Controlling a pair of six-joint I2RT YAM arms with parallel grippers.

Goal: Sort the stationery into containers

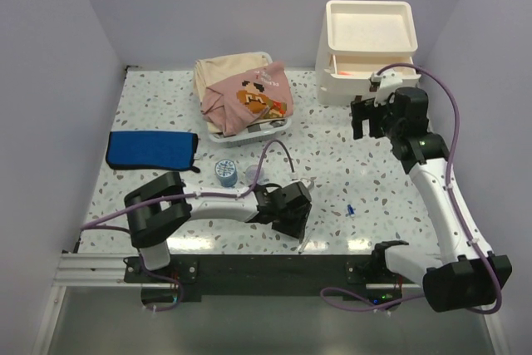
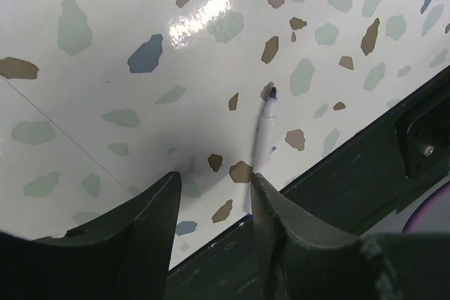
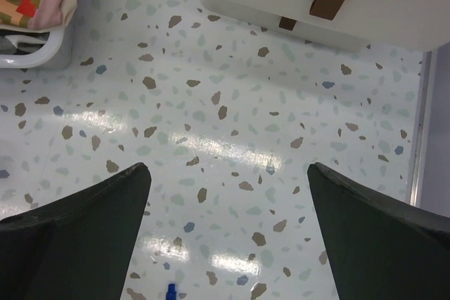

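Observation:
A white marker lies near the table's front edge, with my left gripper low over it, fingers parted and the marker by the right finger. From above, that gripper hides part of the marker. My right gripper is raised at the right, open and empty, facing the white drawer unit. A small blue item lies on the right half of the table. A round blue container stands behind the left arm.
A bin with folded cloths stands at the back, a navy pouch at the left. The drawer unit has an open drawer. The table's middle right is clear.

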